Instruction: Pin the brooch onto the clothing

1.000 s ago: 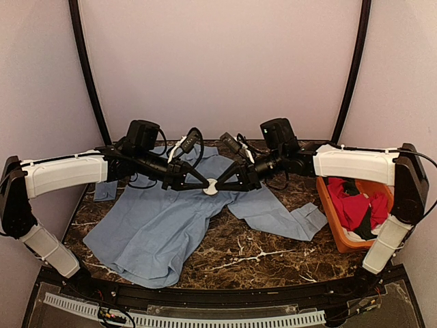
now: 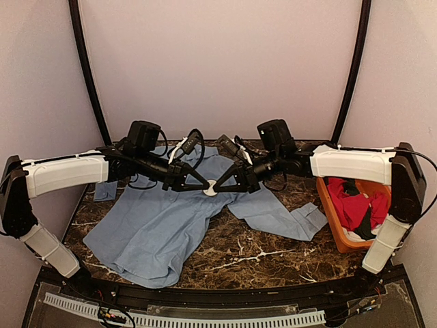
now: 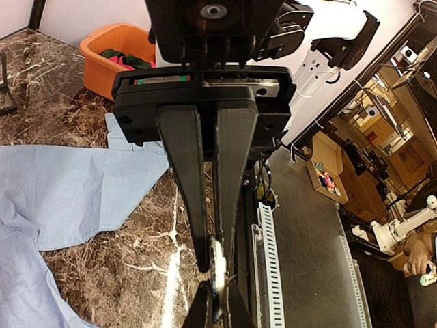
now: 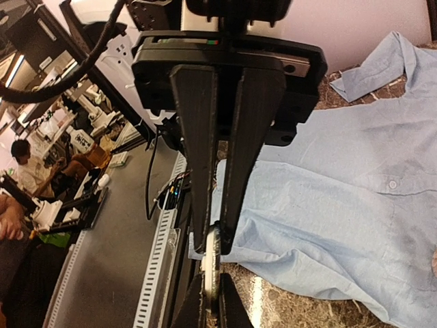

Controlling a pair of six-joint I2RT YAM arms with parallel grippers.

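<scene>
The round white brooch (image 2: 210,188) is held up over the shirt, edge-on in both wrist views. My right gripper is shut on its rim from the right. From the opposite side my left gripper has its fingers on either side of the same brooch, nearly together; whether both press on it cannot be told. The brooch's pin is not clear. A light blue shirt (image 2: 160,232) lies spread on the marbled table under the arms, and no cloth shows between the fingers.
An orange bin (image 2: 341,240) with red and dark cloth stands at the right. One shirt sleeve (image 2: 276,220) reaches toward it. Bare marbled table (image 2: 252,263) lies in front of that sleeve. A dark rail (image 2: 218,297) borders the near edge.
The right gripper, keeping the brooch, has barely shifted. The shirt lies as before.
</scene>
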